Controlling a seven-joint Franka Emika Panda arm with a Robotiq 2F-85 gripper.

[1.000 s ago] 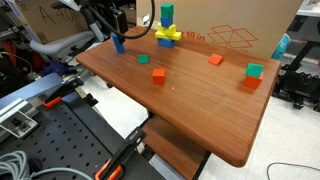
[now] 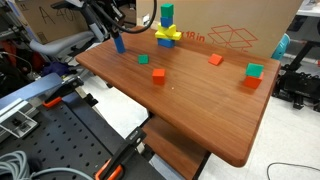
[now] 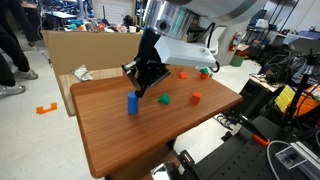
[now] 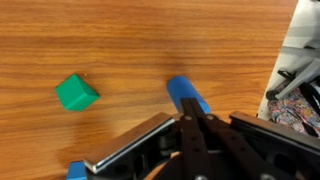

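Note:
A blue cylinder [image 3: 132, 103] stands upright near the left part of the wooden table, and in exterior view 1 it is at the far left edge [image 2: 119, 44]. My gripper is shut just above and beside it, and nothing shows between its fingers. In the wrist view the blue cylinder [image 4: 187, 91] appears ahead of the dark fingers, its lower part hidden by them. A green cube [image 4: 76, 93] lies to the left on the wood. The same green block [image 3: 165, 99] shows near the cylinder in exterior view 2.
An orange-red block [image 2: 158, 75] lies mid-table. A stack of yellow, blue and green blocks [image 2: 168, 28] stands at the back. Toward the right end are a flat red block [image 2: 215, 59] and a green block on a red one [image 2: 252, 76]. The table's front right is clear.
The arm has shifted slightly around the blue cylinder at the far left of the table. The blocks have not moved visibly.

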